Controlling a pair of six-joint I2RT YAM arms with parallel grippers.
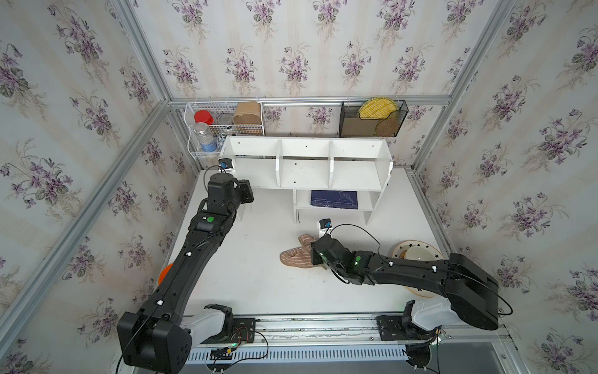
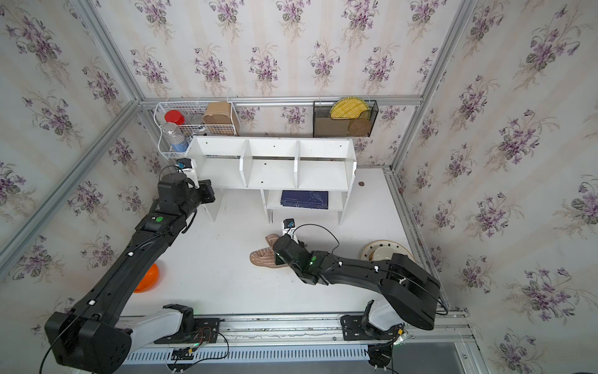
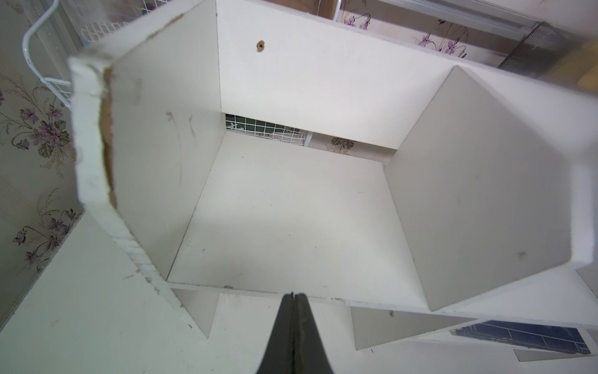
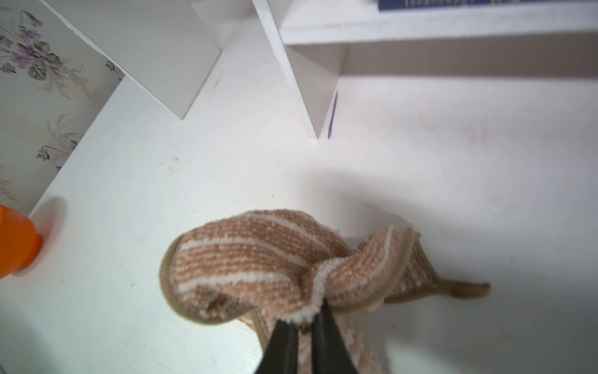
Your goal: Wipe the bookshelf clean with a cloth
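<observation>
The white bookshelf (image 1: 311, 180) stands at the back of the table. My left gripper is shut with nothing between its fingers, in front of the shelf's leftmost compartment. The shelf's left side panel edge (image 3: 94, 155), chipped along its front, lies outside the fingers, off to their left. Low over the table in front of the shelf, my right gripper is shut on the brown, white-striped cloth (image 4: 249, 255). The cloth's folds spread to both sides of the fingertips. From above, the right gripper partly covers the cloth (image 1: 297, 258); whether it touches the table, I cannot tell.
A dark blue book (image 1: 334, 198) lies on the lower shelf. Plates (image 2: 403, 246) sit at the table's right, and an orange object (image 2: 147, 278) at its left. A white wire basket (image 1: 187, 138) and a black mesh basket (image 1: 348, 127) hang behind. The front table is mostly clear.
</observation>
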